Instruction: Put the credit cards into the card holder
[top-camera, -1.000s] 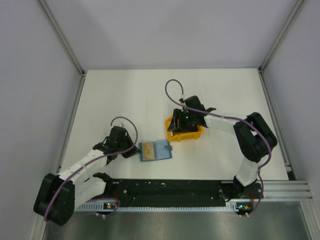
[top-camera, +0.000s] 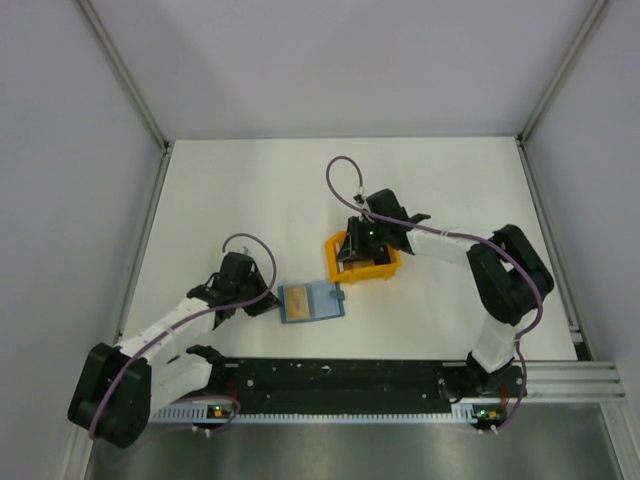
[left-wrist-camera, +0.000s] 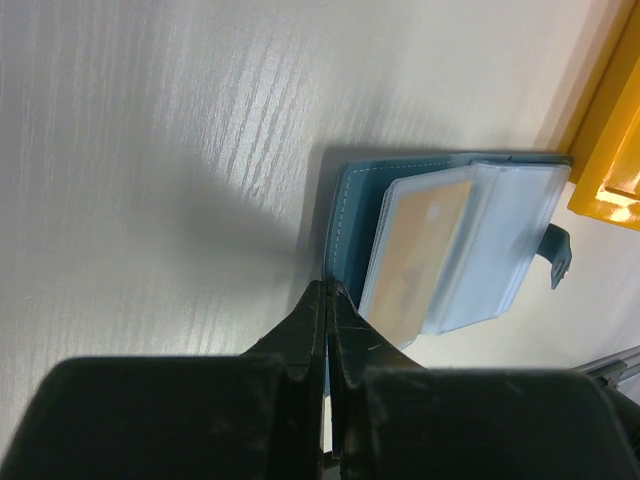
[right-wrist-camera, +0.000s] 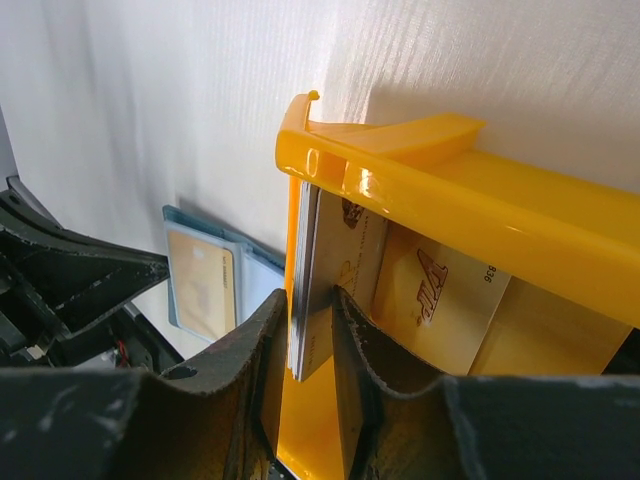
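Note:
The blue card holder (top-camera: 325, 299) lies spread flat on the table. A gold card (left-wrist-camera: 415, 255) fills its left clear sleeve, while the right sleeve (left-wrist-camera: 505, 240) looks empty. At the holder's left edge, my left gripper (top-camera: 274, 302) is shut, its tips (left-wrist-camera: 335, 300) touching or nearly touching the cover, with nothing showing between them. Gold and silver cards stand in the yellow basket (top-camera: 340, 276). My right gripper reaches into it, part open, its fingers on either side of a few upright cards (right-wrist-camera: 318, 270) by the side wall. Whether both fingers touch them is unclear.
More gold cards (right-wrist-camera: 440, 290) lean farther inside the basket, beneath its thick yellow rim (right-wrist-camera: 480, 210). The basket stands close to the holder's upper right corner. White table (top-camera: 240, 190) is free at the back and on the right.
Since about a second ago, the basket and my right gripper have shifted slightly left. My left arm and the card holder stay put.

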